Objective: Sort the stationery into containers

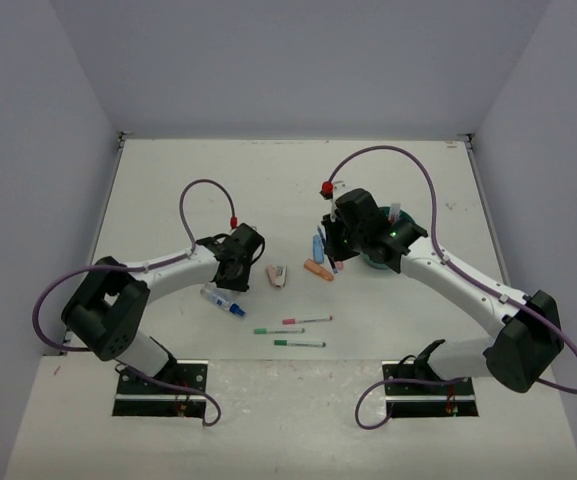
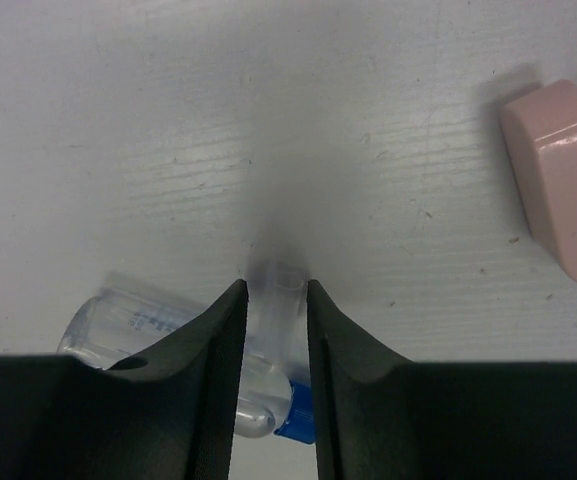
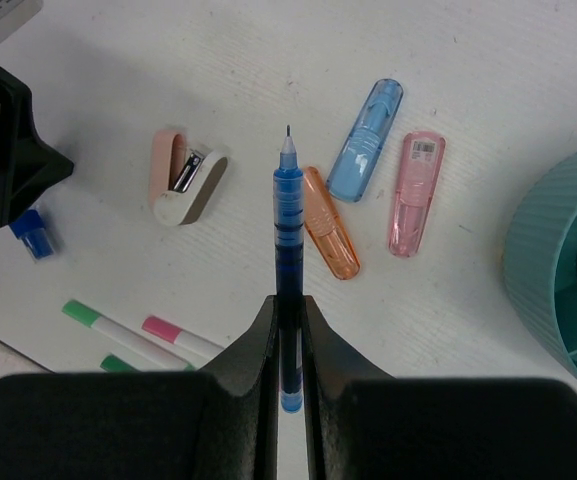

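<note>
My right gripper is shut on a blue pen (image 3: 289, 215), held with its tip away from the gripper above the table. The pen hangs left of the teal round container (image 3: 538, 235). My left gripper is low over the table, its fingers fairly close together. A small clear piece (image 2: 286, 285) shows between the fingertips; whether they touch it I cannot tell. The clear bottle with a blue cap (image 2: 128, 330) lies under the left fingers. In the right wrist view are orange (image 3: 328, 230), blue (image 3: 366, 140) and pink (image 3: 417, 190) highlighters.
A pink and white stapler (image 1: 277, 275) lies between the arms. Towards the front edge lie a red-capped marker (image 1: 308, 320) and two green-capped ones, one of them a green-capped marker (image 1: 300, 344) at the front. The back of the table is clear.
</note>
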